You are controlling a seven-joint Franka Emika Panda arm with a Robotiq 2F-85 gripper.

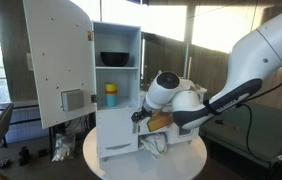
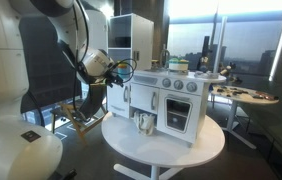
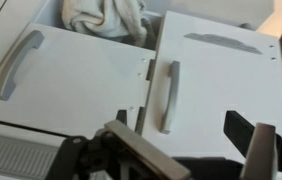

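My gripper is open, and its dark fingers stand apart at the lower edge of the wrist view. Between and beyond them show white toy-kitchen doors with grey handles. One upright handle [image 3: 171, 97] lies just ahead of the gap, and another handle [image 3: 19, 64] curves on the door at left. Nothing is visibly held. A pale cloth [image 3: 106, 15] hangs out of an opening at the top of that view; the same cloth [image 1: 154, 144] shows low on the kitchen front. In exterior view 2 the gripper [image 2: 114, 76] is in front of the tall cabinet.
The tall cabinet's large door [image 1: 61, 60] stands wide open at left. Its shelves hold a black bowl [image 1: 114, 58] and stacked coloured cups [image 1: 111, 94]. Pots [image 2: 178, 65] sit on the stovetop above the oven [image 2: 179, 115]. The round white table [image 2: 196, 145] has bare room in front.
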